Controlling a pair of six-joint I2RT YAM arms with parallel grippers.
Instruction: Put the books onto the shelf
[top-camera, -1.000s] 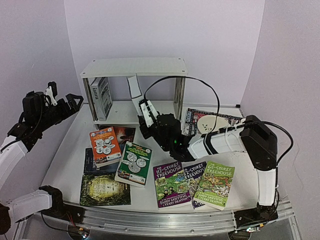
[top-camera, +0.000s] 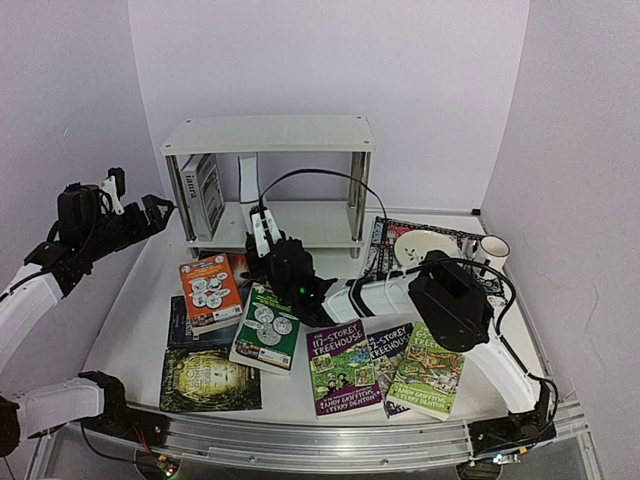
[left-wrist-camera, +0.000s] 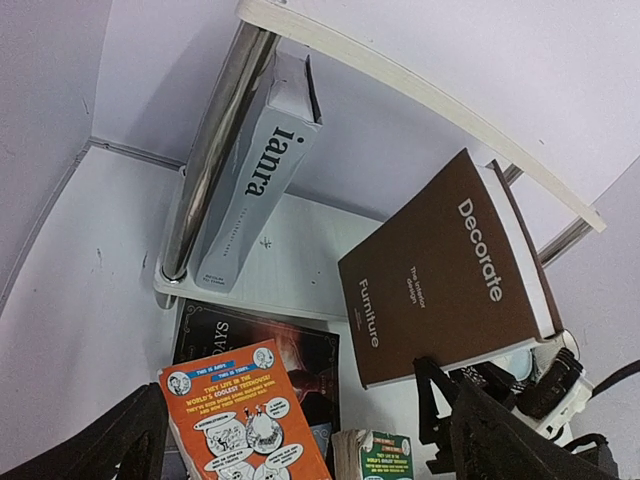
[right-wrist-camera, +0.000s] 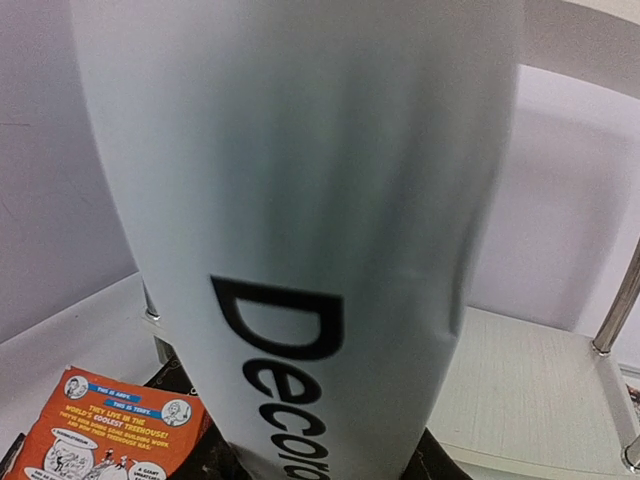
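My right gripper (top-camera: 262, 240) is shut on a brown "Decorate" book, held at the front opening of the white shelf (top-camera: 266, 133), its pale spine (right-wrist-camera: 300, 180) filling much of the right wrist view. A grey "ianra" book (top-camera: 204, 195) stands upright at the shelf's left end. Below the shelf lie an orange book (top-camera: 210, 290), a green book (top-camera: 264, 330), dark books (top-camera: 210, 380) and treehouse books (top-camera: 342, 370). My left gripper (top-camera: 140, 215) hangs at the far left, clear of everything; whether it is open is hard to tell.
A patterned mat with a plate (top-camera: 420, 245) and mug (top-camera: 491, 254) sits right of the shelf. The lower board (right-wrist-camera: 530, 400) is bare right of the standing book. Metal posts (left-wrist-camera: 200, 150) bound the shelf's corners.
The right gripper with the brown book has moved left along the shelf front, and the book looks more upright in the top view. The left arm has shifted slightly.
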